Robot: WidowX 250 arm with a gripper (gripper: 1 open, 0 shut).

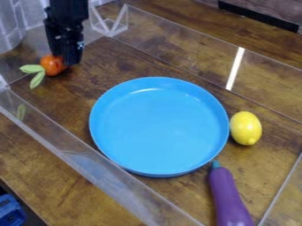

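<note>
My black gripper (pixel 65 55) is at the upper left, low over an orange carrot (pixel 51 65) with pale green leaves, its fingers at the carrot's far end. Whether they are closed on it is hard to tell, as the arm hides part of it. A large blue plate (pixel 158 125) lies empty in the middle.
A yellow lemon (pixel 245 128) lies right of the plate and a purple eggplant (pixel 229 196) at the lower right. Clear plastic walls border the wooden surface. A blue object (pixel 9 210) is at the lower left corner. The wood behind the plate is clear.
</note>
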